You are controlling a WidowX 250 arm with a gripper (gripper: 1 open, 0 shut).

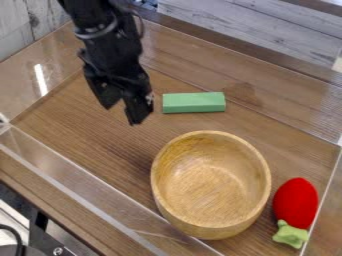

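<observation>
My black gripper [123, 100] hangs over the wooden table at the left of the centre, open, with nothing seen between its fingers. Right of it lies a green block [194, 102]. A wooden bowl [211, 180] stands at the lower middle, empty. At the lower right lies a red object [295, 200] with a light green top, resembling a strawberry toy.
The wooden table [267, 130] is clear at the back right and at the left below my gripper. Its edge runs along the lower left, with a dark cable beyond it.
</observation>
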